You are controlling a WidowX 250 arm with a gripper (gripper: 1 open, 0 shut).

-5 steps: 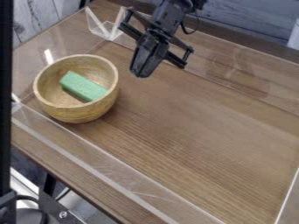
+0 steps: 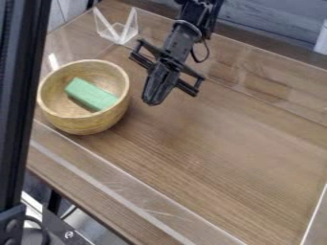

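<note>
My black gripper (image 2: 159, 84) hangs from the arm at the top middle, low over the wooden table, just right of a round tan bowl (image 2: 109, 117). Its narrow tip looks shut, with nothing visible between the fingers. A green block (image 2: 90, 94) lies inside the bowl, around its middle.
A white wire-like object (image 2: 117, 29) stands at the upper left of the table, and a small light strip lies at the left edge above the bowl. The middle and right of the table are clear. A dark vertical frame runs along the far left.
Over the last second the gripper and arm have shifted a little and come slightly lower. The bowl and green block look unchanged.
</note>
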